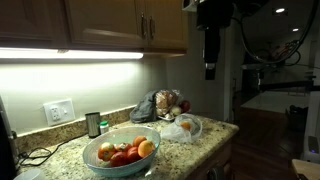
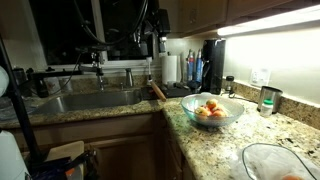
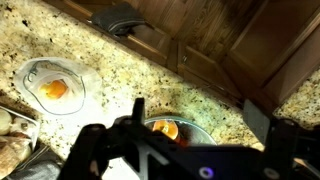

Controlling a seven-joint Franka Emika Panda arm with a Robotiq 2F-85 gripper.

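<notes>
My gripper is open, its two dark fingers wide apart with nothing between them. It hangs high above the counter, pointing down, in both exterior views. A pale blue-green bowl of red and orange fruit stands on the speckled counter. From the wrist, much of that bowl is hidden behind the gripper body, though an orange-coloured fruit shows inside its rim. Apart from the bowl lies a clear bag or container with an orange item in it.
Bagged goods and more fruit sit at the counter's far end. A dark canister stands near the wall. Overhead are wooden cabinets. A sink lies beyond the bowl in exterior view 2. Bare counter separates bowl and bag.
</notes>
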